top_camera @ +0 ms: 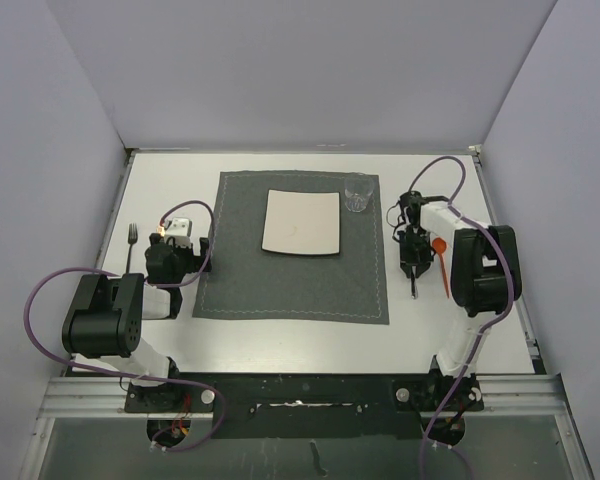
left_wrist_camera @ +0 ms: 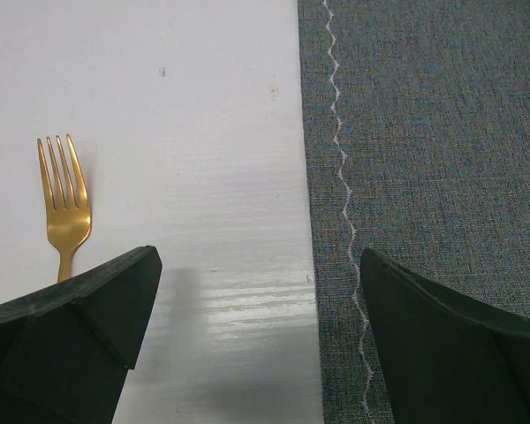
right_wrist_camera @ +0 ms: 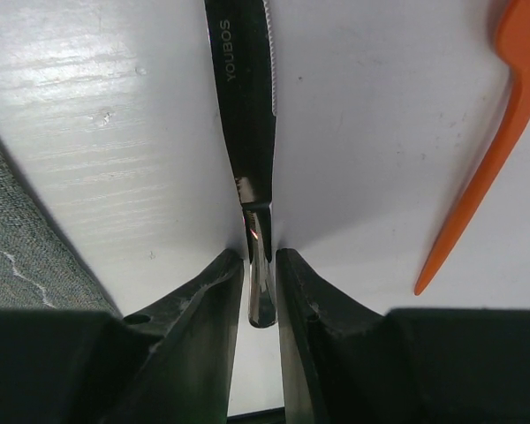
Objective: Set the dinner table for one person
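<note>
A dark knife (right_wrist_camera: 240,97) lies on the white table to the right of the mat. My right gripper is down over it, fingers parted narrowly, one finger at each side of the shiny handle; whether they touch it is unclear. The orange-red spoon (right_wrist_camera: 490,163) lies just right of the knife. On the grey placemat (top_camera: 280,290) are a square cream plate (top_camera: 301,222) and, by its upper right corner, a clear glass (top_camera: 358,193). A gold fork (left_wrist_camera: 68,221) lies at the far left. My left gripper stands wide open over the mat's left edge, empty.
Walls close in the table at the left, right and back. The white strip of table (top_camera: 280,348) in front of the mat is clear. Purple cables (top_camera: 490,240) loop along both arms.
</note>
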